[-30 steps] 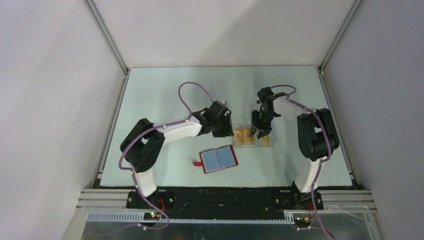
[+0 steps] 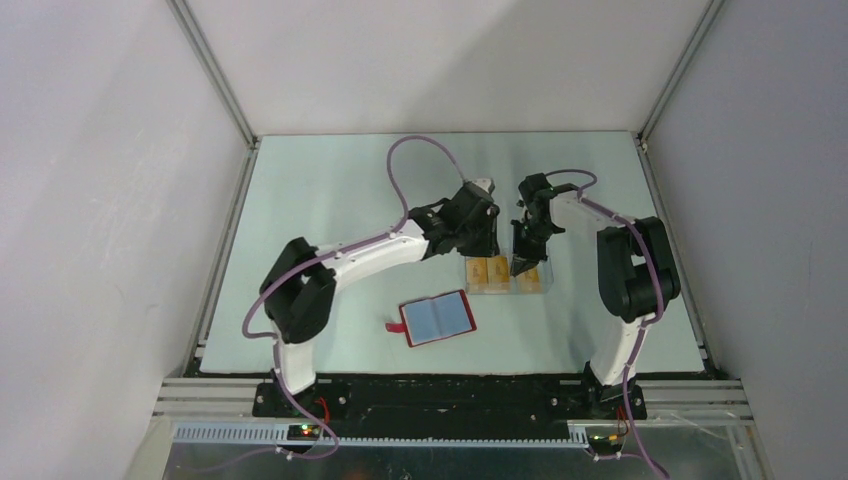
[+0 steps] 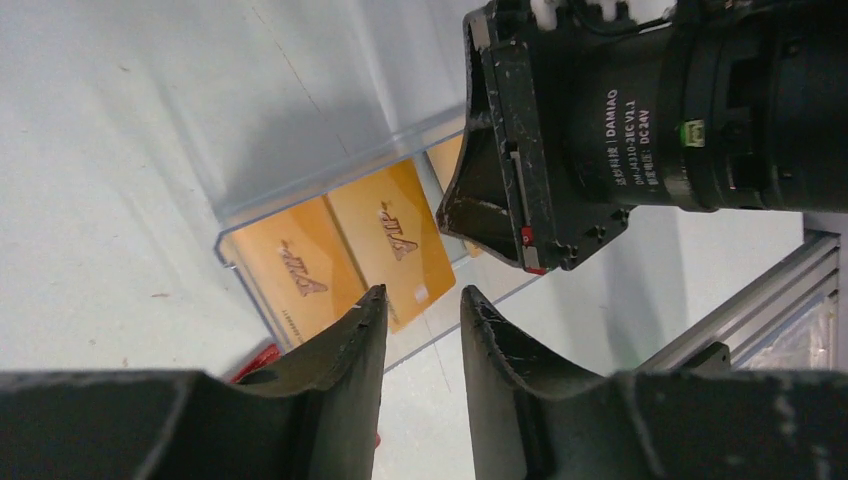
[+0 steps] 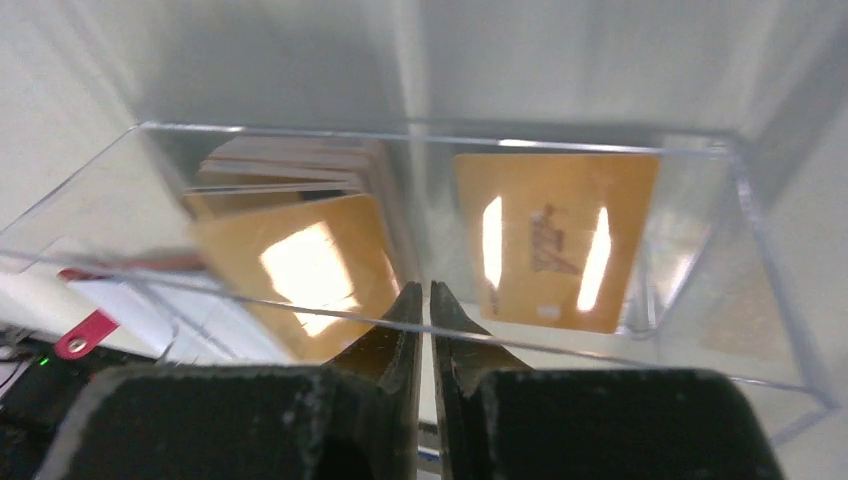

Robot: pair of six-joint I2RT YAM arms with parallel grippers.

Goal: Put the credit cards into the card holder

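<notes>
The card holder (image 2: pixel 437 318), blue-grey inside with a red border and strap, lies open on the table in the top view. Right behind it stands a clear box (image 4: pixel 590 150) of gold cards. In the left wrist view, one card (image 3: pixel 293 268) and another card (image 3: pixel 392 240) show side by side. A separate card (image 4: pixel 560 240) lies in the box's right part. My left gripper is partly open above the cards, nothing between its fingers. My right gripper is shut over the box; beside its fingers is a tilted card (image 4: pixel 300 265), and nothing shows clearly between the fingertips.
The two grippers are close together over the box, with the right gripper's black motor body (image 3: pixel 640 130) looming in the left wrist view. White table (image 2: pixel 330 200) is bare at the left and back. The box's clear walls rise around the cards.
My left gripper has moved right and somewhat toward the back, now over the box's left part. The right gripper has shifted slightly right. The card holder lies unmoved.
</notes>
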